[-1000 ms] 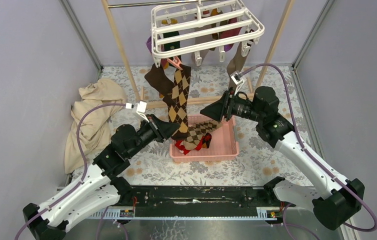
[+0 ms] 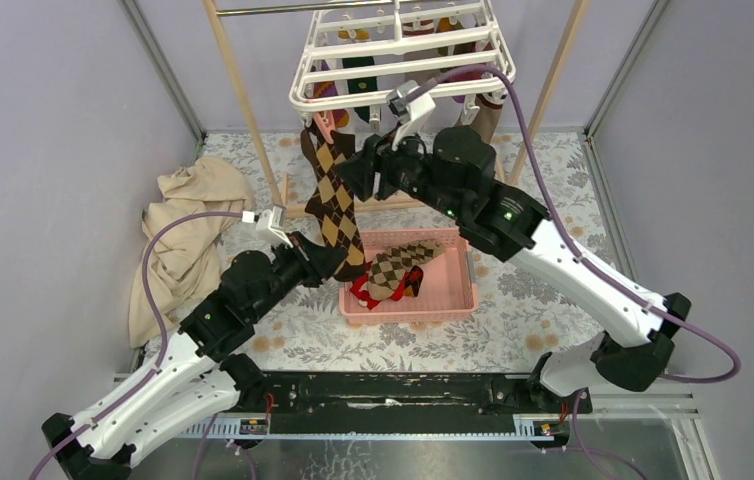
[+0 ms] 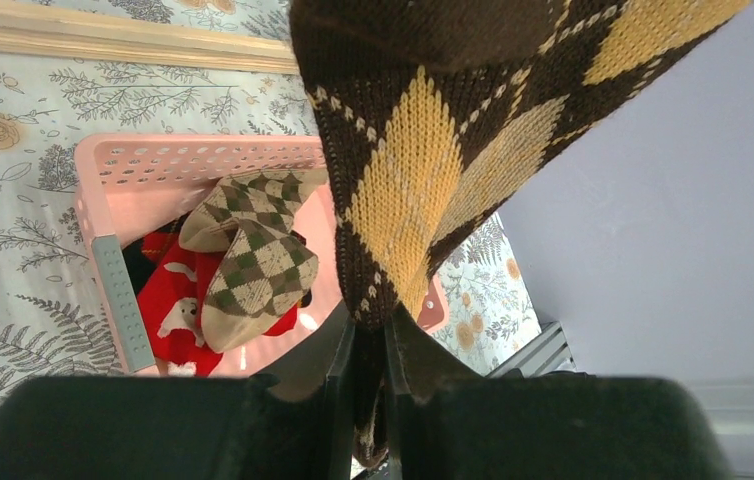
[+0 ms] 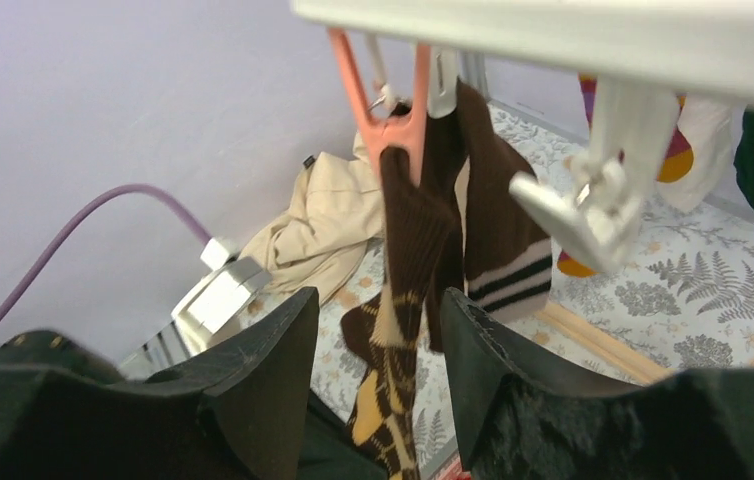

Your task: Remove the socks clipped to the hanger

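A brown and yellow argyle sock [image 2: 338,205] hangs from a pink clip [image 4: 405,132] on the white hanger [image 2: 403,73]. Its lower part is bunched narrow between the fingers of my left gripper, which is shut on it. My right gripper is open, high up near the clip; the sock's dark upper part shows between its fingertips in the right wrist view, and I cannot tell whether they touch it. A second dark layer with light stripes [image 4: 509,290] hangs behind the clip.
Below stands a pink basket [image 2: 408,312] holding a checkered sock [image 3: 253,275] and red cloth [image 3: 168,300]. Other socks hang farther back on the hanger. Beige cloth [image 2: 188,225] lies at left; wooden poles [image 2: 231,75] flank the hanger.
My right gripper has moved up and left toward the clip. The hanger has swung a little left and turned. My left gripper has shifted slightly left, still at the sock's lower part.
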